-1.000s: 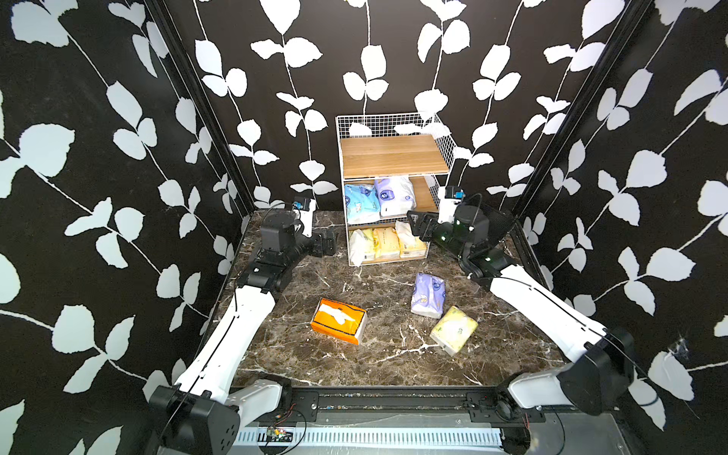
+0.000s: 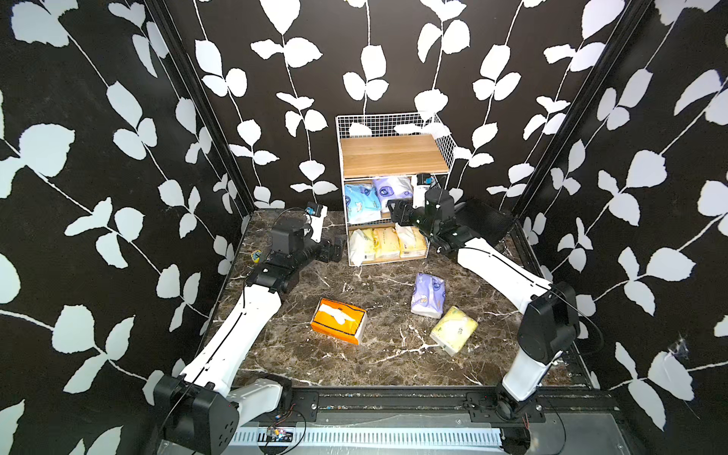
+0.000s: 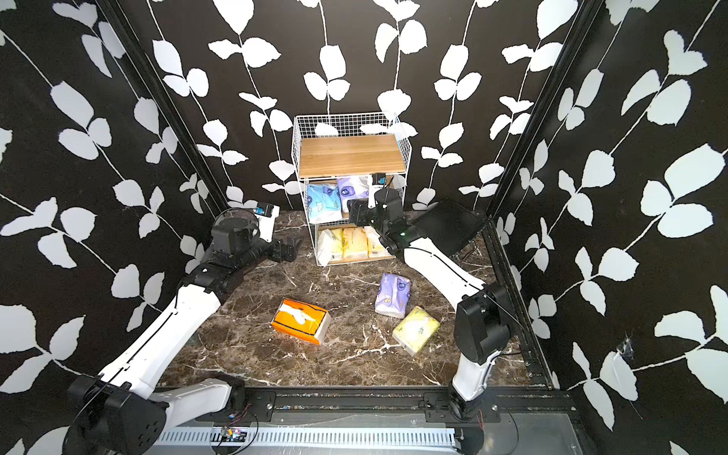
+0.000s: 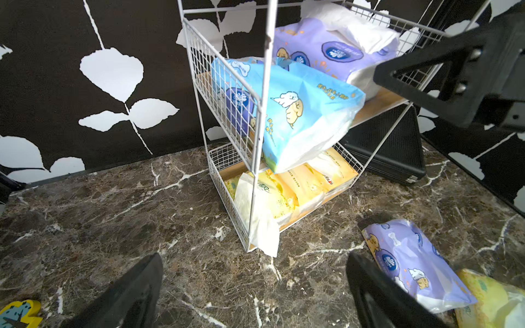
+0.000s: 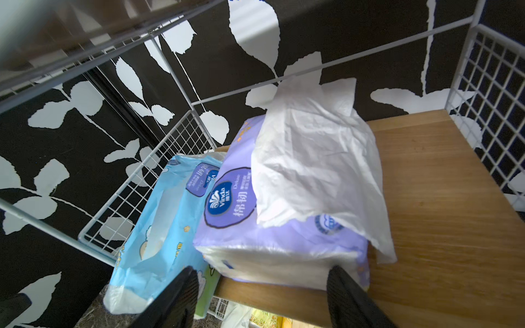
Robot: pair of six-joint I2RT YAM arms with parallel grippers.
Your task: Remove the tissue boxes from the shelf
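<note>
On the shelf's middle level, a blue tissue pack (image 4: 306, 109) leans beside a purple tissue pack (image 5: 229, 218) with a white tissue draped over it. Several yellow packs (image 2: 386, 243) fill the bottom level. My right gripper is open just in front of the purple pack, its fingers (image 5: 347, 298) spread to either side of the pack's lower front and nothing held. Left of the shelf (image 2: 394, 155), my left gripper stands open above the table with nothing between its fingers.
On the table lie an orange tissue box (image 2: 337, 320), another purple pack (image 2: 428, 294) and a yellow pack (image 2: 454, 330). A black box (image 4: 382, 142) stands right of the shelf. Bare marble shows between the orange box and the shelf.
My right arm has reached left, bringing its open gripper in front of the purple pack on the middle level. The left gripper has shifted slightly right and down. The packs look unmoved.
</note>
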